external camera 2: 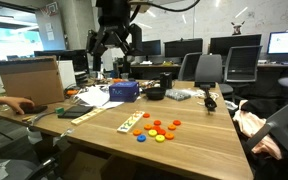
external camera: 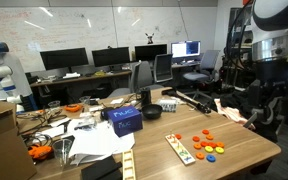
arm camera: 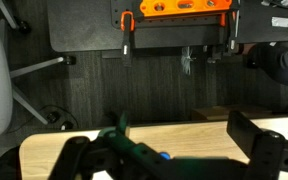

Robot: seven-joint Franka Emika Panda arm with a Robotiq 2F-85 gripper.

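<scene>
My gripper is open in the wrist view, its dark fingers set wide apart above the floor and the table edge, with nothing between them. Part of the dark arm [external camera: 275,42] shows at the right of exterior view 1; in exterior view 2 the arm [external camera 2: 114,22] hangs high above the table. Several red, orange, yellow and blue discs lie loose on the wooden table, among them a blue disc [external camera: 211,158] and a yellow disc [external camera 2: 160,138]. Beside them lies a light board [external camera: 180,150] with a row of marks along it.
A blue box [external camera: 124,121] stands farther back on the table. Another pale strip [external camera: 129,164], a black flat item [external camera: 102,169], papers [external camera: 94,143] and a dark bowl [external camera: 152,112] occupy the left and back. Bare tabletop surrounds the discs.
</scene>
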